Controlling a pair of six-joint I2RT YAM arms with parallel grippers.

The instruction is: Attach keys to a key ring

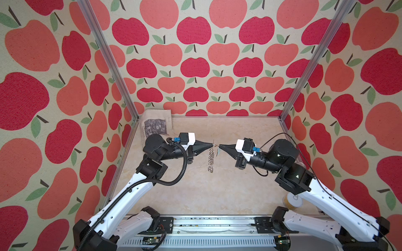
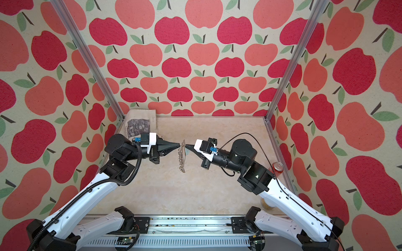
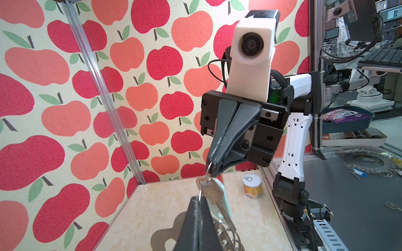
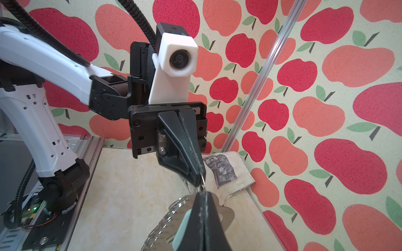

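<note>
In the upper views my left gripper (image 1: 214,144) and right gripper (image 1: 218,145) meet almost tip to tip above the table. A metal key ring plate (image 2: 183,147) with a coiled row of rings (image 1: 211,161) hangs at the left fingertips; that gripper is shut on it. From the tips of my left gripper a thin wire rises to a flat metal key (image 3: 210,188). The key hangs below the tips of the right gripper, which is shut on a thin wire ring. A teal tag (image 4: 182,230) hangs below. I cannot tell whether the wire passes through the key's hole.
A printed cloth (image 1: 156,123) lies at the back left. On the right of the table stand a small can (image 3: 252,186) and, farther back, a red can (image 2: 277,167). Elsewhere the tabletop (image 1: 188,192) is bare.
</note>
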